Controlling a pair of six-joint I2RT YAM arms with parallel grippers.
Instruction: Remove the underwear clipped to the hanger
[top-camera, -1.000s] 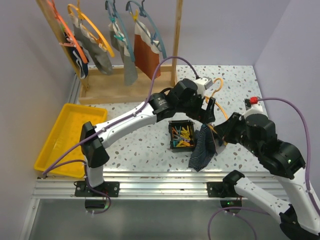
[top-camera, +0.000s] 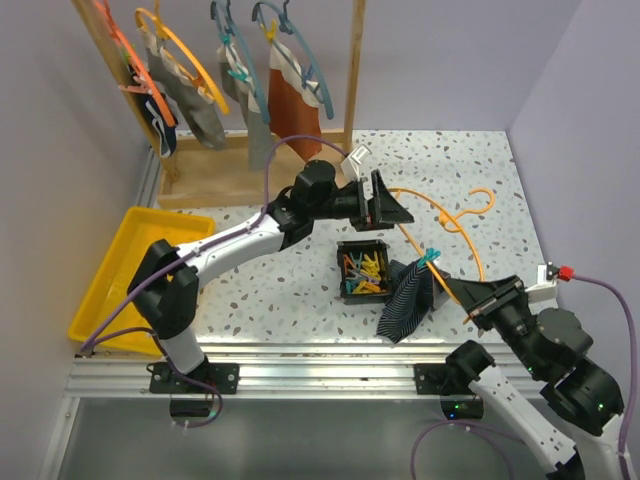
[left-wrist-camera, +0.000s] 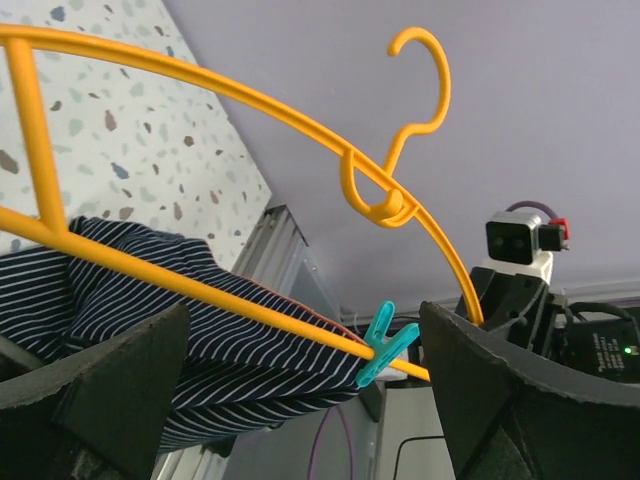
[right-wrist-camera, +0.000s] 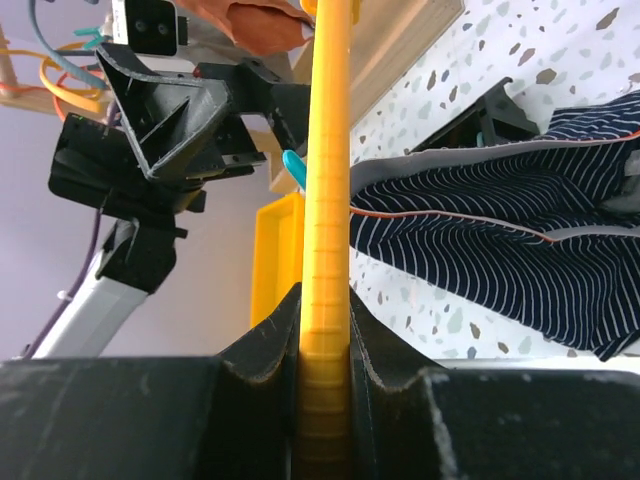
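Note:
An orange hanger (left-wrist-camera: 268, 107) is held by my right gripper (top-camera: 470, 297), shut on its bar at lower right in the top view. A teal clip (left-wrist-camera: 388, 345) is on the hanger's lower bar. The dark striped underwear (top-camera: 405, 305) sits below it; whether the clip still grips it, I cannot tell. In the left wrist view it appears behind the bar. My left gripper (top-camera: 372, 208) is open, above and left of the clip, with nothing between its fingers.
A black box of clips (top-camera: 340, 265) lies left of the underwear. A yellow bin (top-camera: 100, 300) is at left. Hangers with cloths hang from a wooden rack (top-camera: 356, 60) at top left. The table's back right is fairly clear.
My left gripper has moved up and left, away from the clip. My right gripper has moved down and right with the hanger, which now shows more to the right.

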